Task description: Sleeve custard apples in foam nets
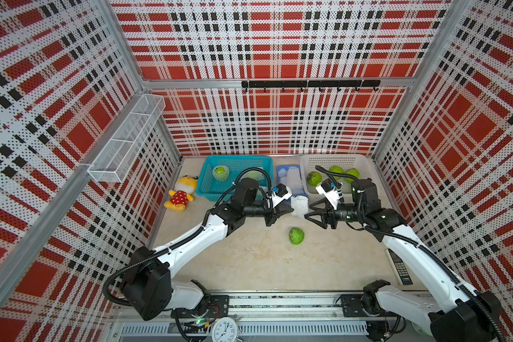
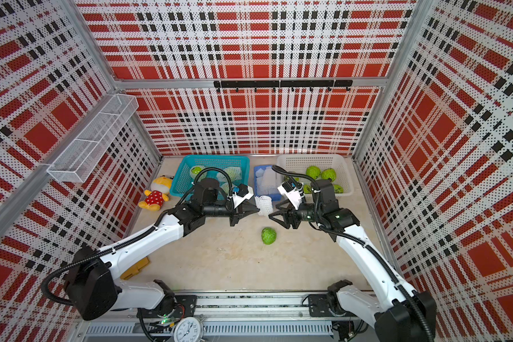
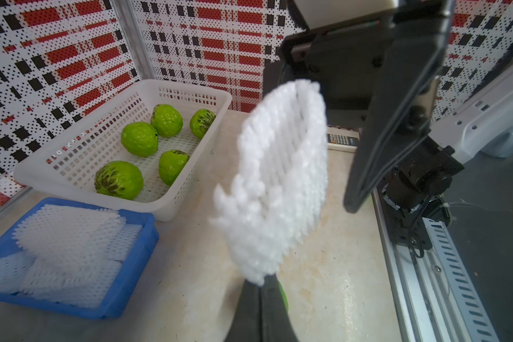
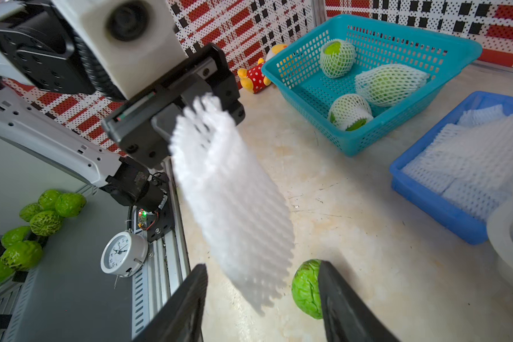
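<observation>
A white foam net (image 3: 273, 176) hangs in mid-air between the grippers, its left end pinched by my left gripper, which is shut on it. My right gripper stands open just to the right, the net in front of and partly between its fingers. A loose custard apple (image 1: 296, 235) lies on the table beneath. More custard apples (image 3: 139, 138) sit in the white basket (image 1: 362, 165). Netted fruits (image 4: 337, 57) lie in the teal basket (image 4: 302, 97). Spare nets (image 4: 484, 159) fill the blue tray (image 4: 416, 193).
The baskets and tray line the back of the table (image 1: 239, 262). A plush toy (image 1: 179, 196) lies at the left, a remote-like device (image 1: 399, 265) at the right. The front middle of the table is clear apart from the one fruit.
</observation>
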